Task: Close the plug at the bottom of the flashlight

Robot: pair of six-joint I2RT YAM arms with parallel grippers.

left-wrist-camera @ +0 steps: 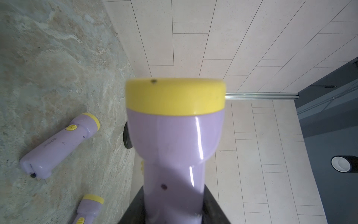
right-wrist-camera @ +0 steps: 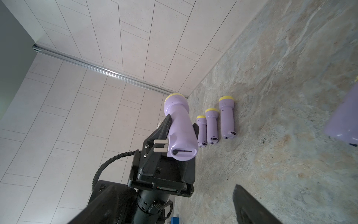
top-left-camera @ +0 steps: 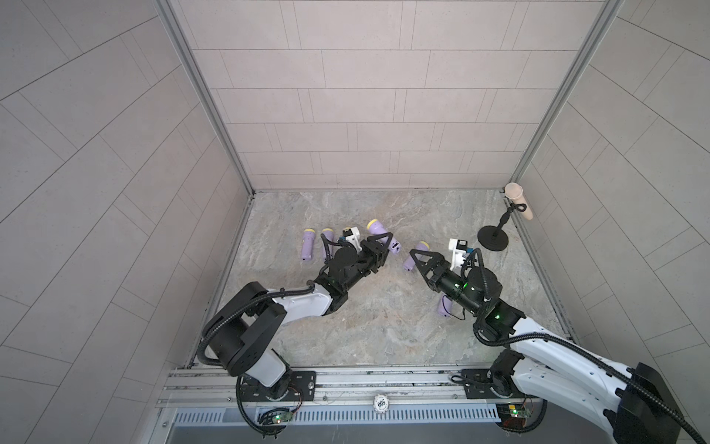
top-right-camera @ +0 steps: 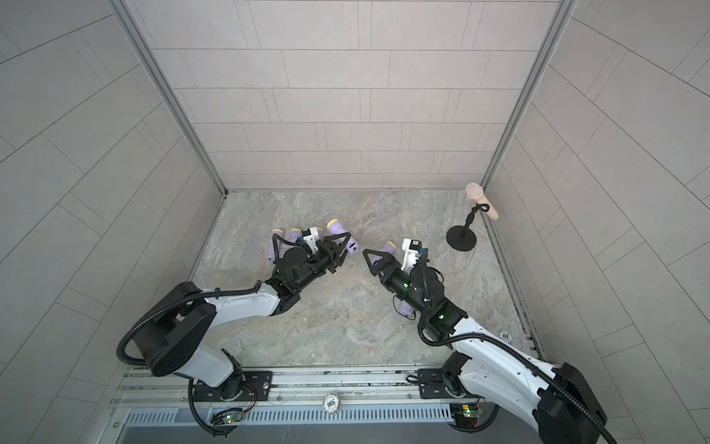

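Observation:
My left gripper (top-left-camera: 381, 244) is shut on a lilac flashlight with a yellow head (left-wrist-camera: 173, 138), lifted above the table. In the right wrist view its bottom end (right-wrist-camera: 182, 151) faces me, with a dark slot; whether the plug there is closed I cannot tell. My right gripper (top-left-camera: 419, 255) is open, a short way to the right of the held flashlight, with nothing between its blurred fingertips.
Several lilac flashlights (right-wrist-camera: 227, 117) lie on the marble table (top-left-camera: 347, 318), at left and right. A black stand (top-left-camera: 493, 238) with a pale cylinder (top-left-camera: 517, 196) stands at the back right. The front middle is clear.

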